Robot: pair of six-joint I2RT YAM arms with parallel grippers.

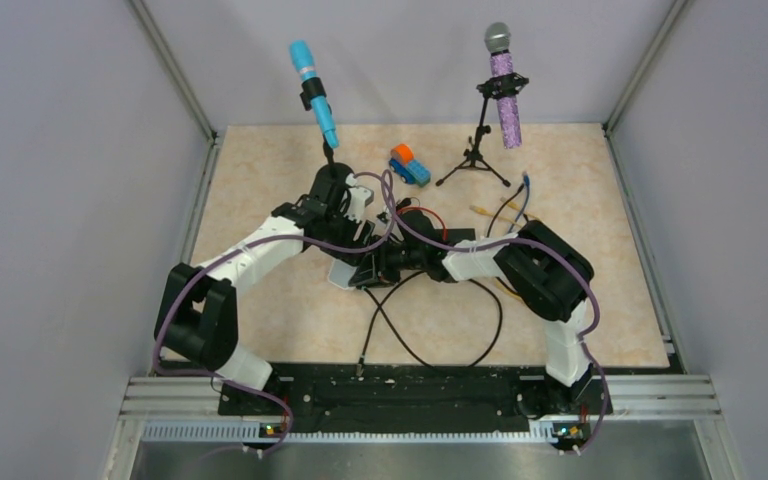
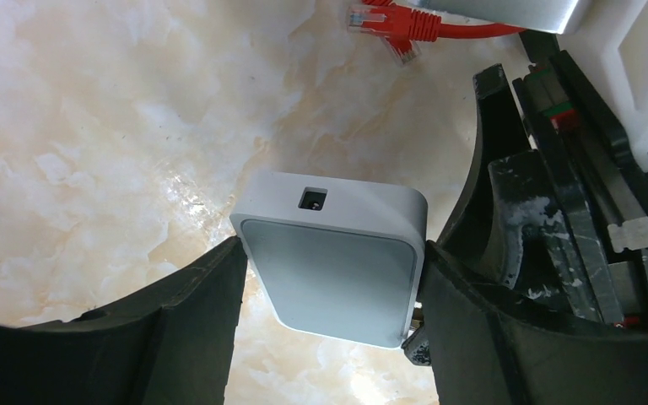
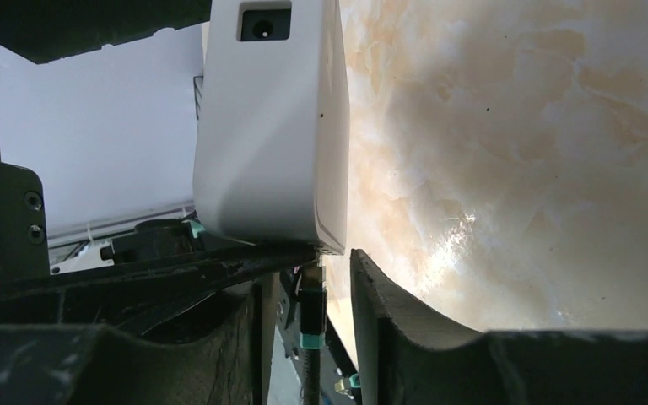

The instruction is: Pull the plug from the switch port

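The white switch box (image 2: pixel 329 283) is pinched between the two fingers of my left gripper, raised and tilted in the left wrist view. In the right wrist view its white side (image 3: pixel 261 143) fills the upper left. The black plug (image 3: pixel 312 308) with a teal band stands at the box's edge, a little metal showing there; how deep it sits cannot be seen. My right gripper has its fingers on either side of this plug, with gaps visible beside it. From above, only the box's corner (image 1: pixel 341 273) shows beneath the grippers.
The plug's black cable (image 1: pixel 400 340) loops across the front of the table. Red network cables (image 2: pixel 418 27) lie close to the left gripper. Blue and yellow cables (image 1: pixel 518 205) lie at the right, a toy car (image 1: pixel 410 165) at the back. Both arms crowd the centre.
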